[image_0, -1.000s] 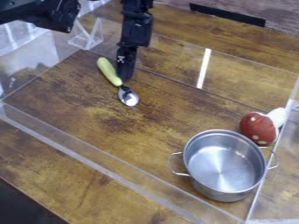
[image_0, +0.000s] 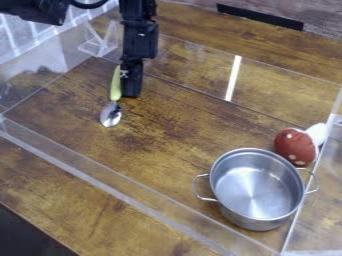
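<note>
A spoon with a yellow-green handle (image_0: 116, 85) lies upper left on the wooden surface, its silver bowl (image_0: 111, 113) pointing toward the front. My black gripper (image_0: 128, 86) is lowered at the handle's right side; it looks shut, and whether any of the handle is between its fingers is hard to tell.
A steel pot (image_0: 255, 185) stands at the lower right. Behind it lies a toy mushroom with a white-spotted red cap (image_0: 293, 146) and a white stem (image_0: 318, 131). Clear plastic walls border the area, and a white strip (image_0: 233, 78) lies at the back. The middle is clear.
The spoon's bowl has swung left, so the spoon now lies more nearly straight front to back. My gripper has shifted down and left alongside it.
</note>
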